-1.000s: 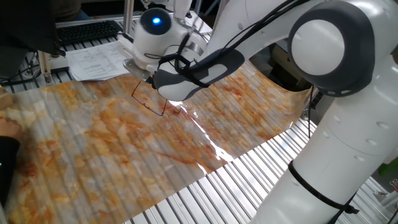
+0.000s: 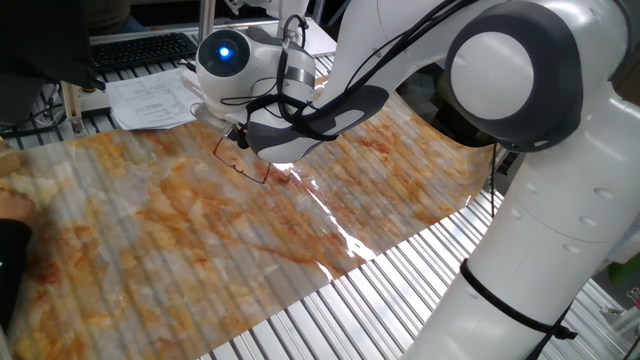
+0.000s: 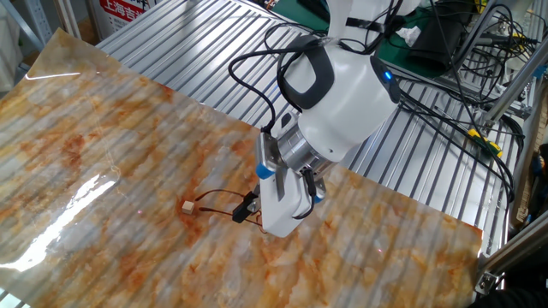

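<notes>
A pair of thin-framed, reddish-brown glasses is at my gripper, over the marbled sheet. In exterior view 2 the black fingertips sit together across the glasses' temple arms, and the gripper looks shut on them. The curved temple ends point left there, while the white hand hides most of the lens front. From exterior view 1 the lens front and nose bridge show below the hand, but the fingertips are largely hidden. Whether the glasses touch the sheet is hard to judge.
A small pale block lies on the marbled sheet, close to the temple ends. Papers and a keyboard lie beyond the sheet. A person's hand rests at the left edge. Much of the sheet is bare.
The wrist has tilted and its blue-lit joint has moved left and lower in exterior view 1. The glasses have shifted only very slightly.
</notes>
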